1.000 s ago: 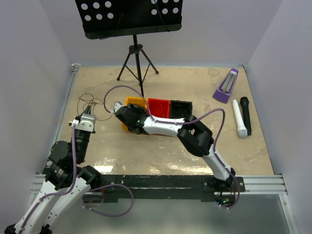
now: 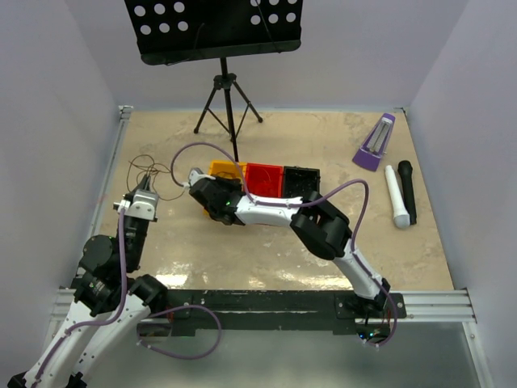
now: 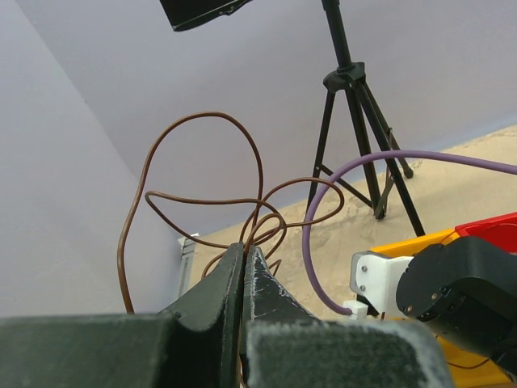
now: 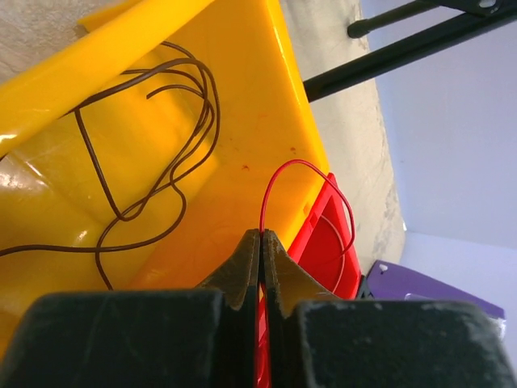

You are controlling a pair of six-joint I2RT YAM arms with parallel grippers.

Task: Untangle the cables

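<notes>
A looped brown cable [image 3: 260, 166] rises from the tips of my left gripper, which is shut on it; in the top view its thin coils [image 2: 144, 166] show at the left of the table. My right gripper is shut on a thin red cable [image 4: 300, 161], which arches from the fingertips toward the red bin [image 4: 338, 279]. More dark brown cable [image 4: 212, 105] lies in loose loops inside the yellow bin [image 4: 258, 113], just left of that gripper. The right fingertips are hidden in the top view by their own arm.
A black bin [image 2: 302, 171] stands right of the red one. Behind the bins is a black stand [image 2: 229, 105]. A purple holder [image 2: 375, 144], a white stick [image 2: 397, 196] and a black stick [image 2: 408, 192] lie at the right. The front table is clear.
The right arm and its purple hose have shifted very slightly left. The left arm and its brown cable stay where they were.
</notes>
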